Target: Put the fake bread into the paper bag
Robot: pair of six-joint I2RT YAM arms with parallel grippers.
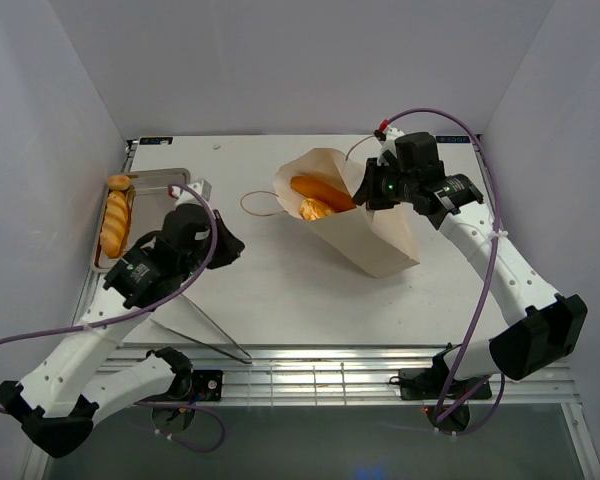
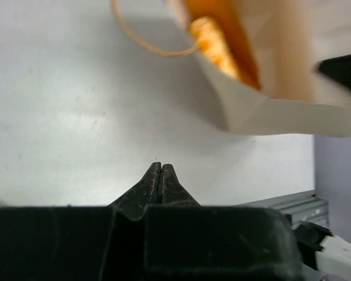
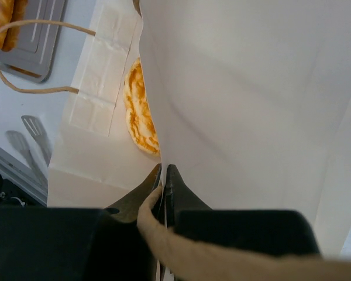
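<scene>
The paper bag (image 1: 370, 240) leans open on the table, an orange loaf (image 1: 320, 188) and a flaky bread piece (image 1: 314, 208) inside it; the flaky piece (image 3: 140, 111) shows in the right wrist view too. My right gripper (image 1: 370, 188) is shut on the bag's rim at its upper right. My left gripper is shut, nothing between its fingers, left of the bag over bare table. Metal tongs (image 3: 38, 132) lie on the table near the front left.
A tray (image 1: 155, 180) at the left holds bread (image 1: 114, 225) and a bun (image 1: 118, 183). The table's middle front is clear; walls bound both sides.
</scene>
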